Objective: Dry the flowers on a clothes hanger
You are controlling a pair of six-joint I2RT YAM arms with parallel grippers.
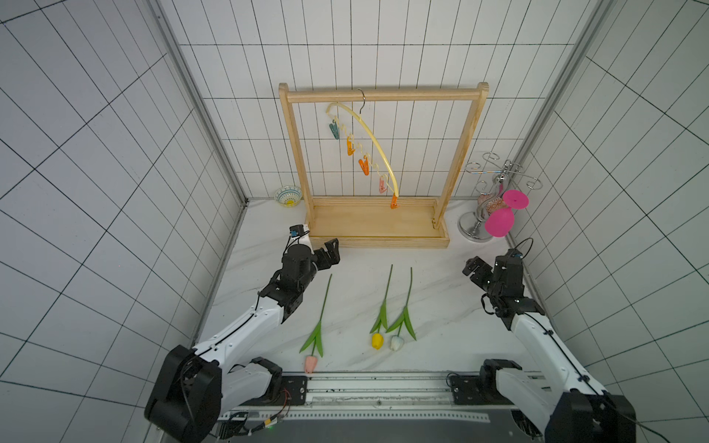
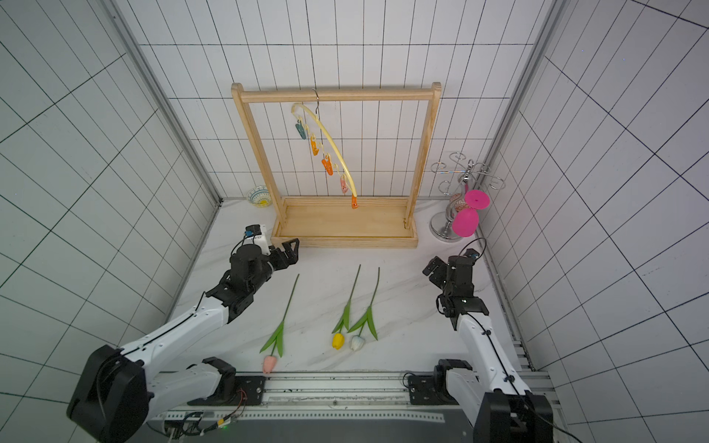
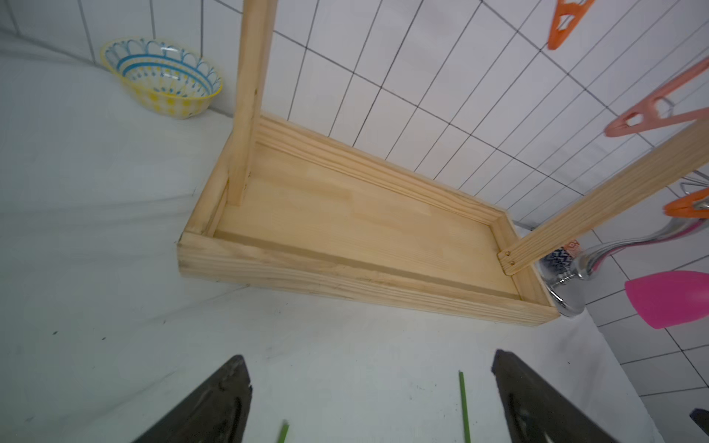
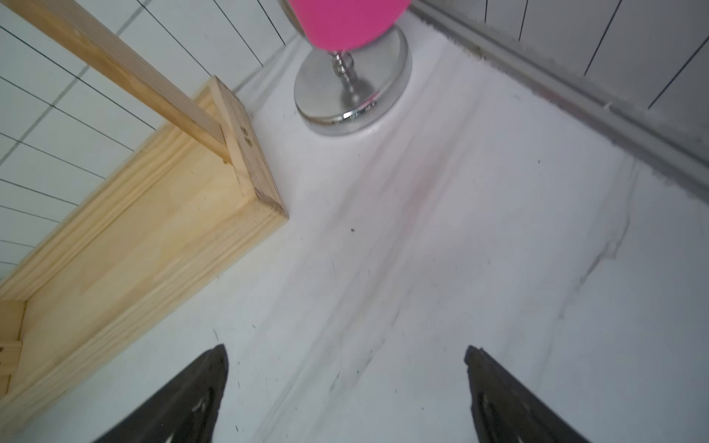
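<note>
Three flowers lie flat on the white table: a pink tulip (image 1: 311, 362), a yellow tulip (image 1: 377, 340) and a pale blue-white tulip (image 1: 396, 342), stems pointing to the back. Behind them the yellow clothes hanger (image 1: 376, 145) hangs from the wooden rack (image 1: 421, 95), with several clothespins such as an orange one (image 1: 364, 165) along it, none gripping a flower. My left gripper is open and empty, above the table in front of the rack's left corner. Open and empty too, my right gripper hovers over bare table, well right of the flowers.
At the right back stands a metal utensil stand (image 1: 475, 227) with pink utensils (image 1: 500, 220). A small patterned bowl (image 1: 288, 195) sits at the back left. The rack's wooden base (image 1: 376, 242) borders the work area. Table is clear right of the flowers.
</note>
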